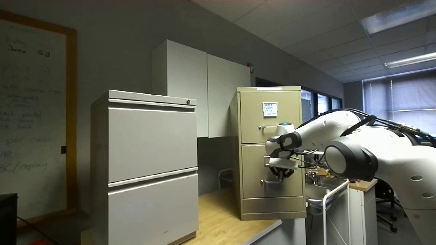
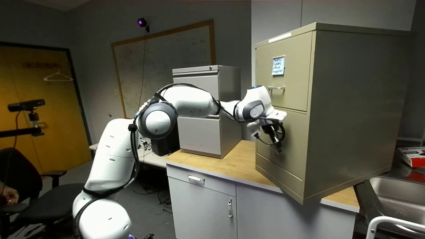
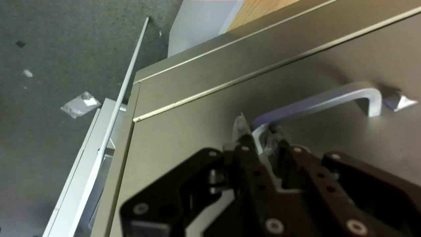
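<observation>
A tan filing cabinet (image 1: 271,163) has two drawers, both flush with its front. On its lower drawer (image 1: 253,171) is a silver bar handle (image 3: 319,102), with a small lock knob beside the far end. My gripper is shut on this handle at its near end, one clear-tipped finger on each side of the bend. In the second exterior view, the gripper (image 2: 279,148) points down against the drawer front and hides most of the handle. The upper drawer (image 2: 287,79) has its own handle and a paper label.
A grey two-drawer cabinet (image 1: 153,143) stands to the left on the wooden counter (image 1: 218,216). To the cabinet's right are a sink (image 2: 394,199) and a white rail (image 1: 335,190). The floor before the counter looks open.
</observation>
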